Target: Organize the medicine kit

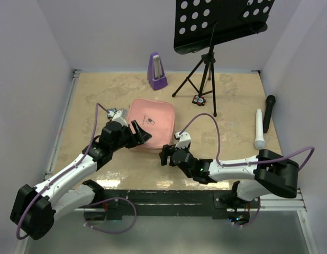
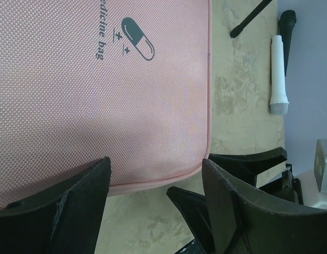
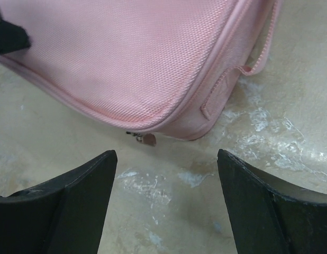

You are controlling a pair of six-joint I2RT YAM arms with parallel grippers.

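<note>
The pink medicine bag (image 1: 155, 119) lies closed on the table, its printed lid facing up. In the left wrist view the bag's lid (image 2: 147, 100) fills most of the picture. Over its front edge hovers my left gripper (image 1: 145, 133), fingers apart with nothing between them. At the bag's front right corner is my right gripper (image 1: 167, 154), also open and empty. A zipper pull (image 3: 148, 139) hangs below the lid's corner in the right wrist view, ahead of the gap between the right fingers. A side strap (image 3: 259, 61) shows on the bag's side wall.
A purple metronome (image 1: 156, 71) and a black music stand (image 1: 208, 69) stand behind the bag. White (image 1: 259, 129) and black (image 1: 268, 114) microphones lie at the right. Small dark items sit near the stand and the bag's left. Bare table lies right of the bag.
</note>
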